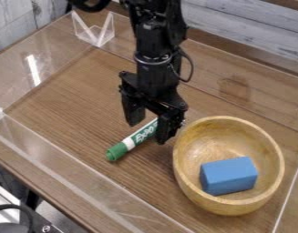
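Observation:
My black gripper point(149, 118) hangs open over the white marker with a green cap point(134, 139), its fingers pointing down on either side of the marker's upper part, close to it. The marker lies diagonally on the wooden table, green end toward the lower left. Its upper end is partly hidden by the gripper; whether the fingers touch it I cannot tell.
To the right stands a yellow bowl point(271, 164) holding a blue block point(228, 174). A clear plastic object point(94, 27) is at the back left. The wooden table point(60, 109) is clear on the left.

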